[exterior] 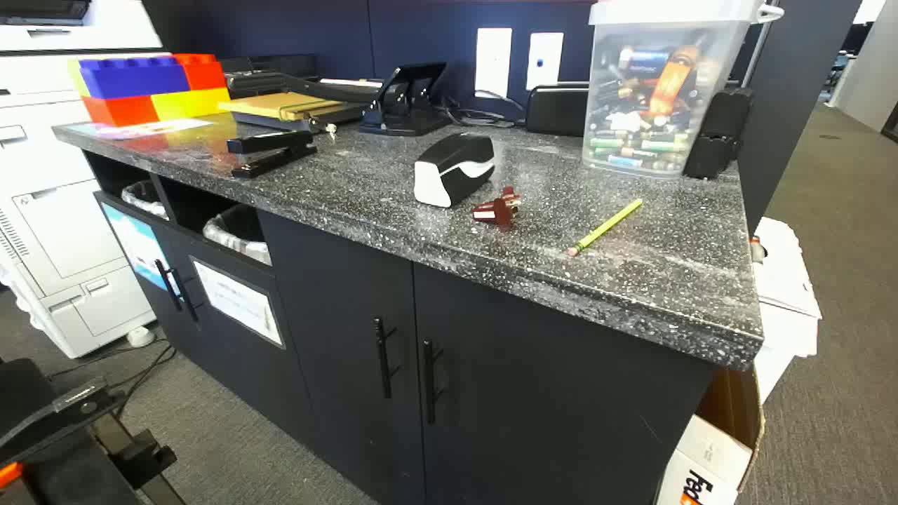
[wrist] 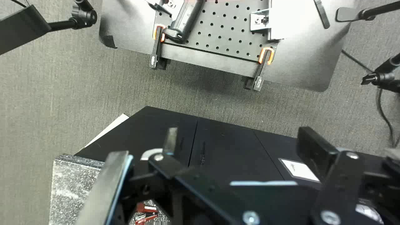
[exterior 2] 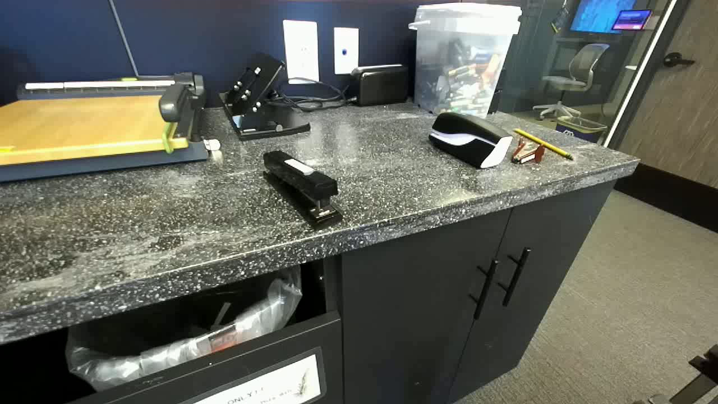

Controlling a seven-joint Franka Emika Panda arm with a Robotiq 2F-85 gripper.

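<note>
My gripper stands open in the wrist view, its fingers wide apart with nothing between them, above the dark cabinet front. Neither exterior view shows it. On the speckled counter (exterior: 673,269) lie a yellow pencil (exterior: 607,226), a dark red staple remover (exterior: 498,209) and a black-and-white electric stapler (exterior: 454,170). Farther left rests a black stapler (exterior 2: 301,185), near the front edge. In the wrist view the red staple remover (wrist: 147,212) shows partly below the gripper's linkage; the pencil is hidden there.
A clear bin of batteries (exterior: 640,109) stands at the back right. Behind the staplers are a hole punch (exterior 2: 259,101), a paper cutter (exterior 2: 94,124) and large toy bricks (exterior: 151,88). Bare counter lies around the black stapler. The robot's stand (wrist: 225,62) is across the floor gap.
</note>
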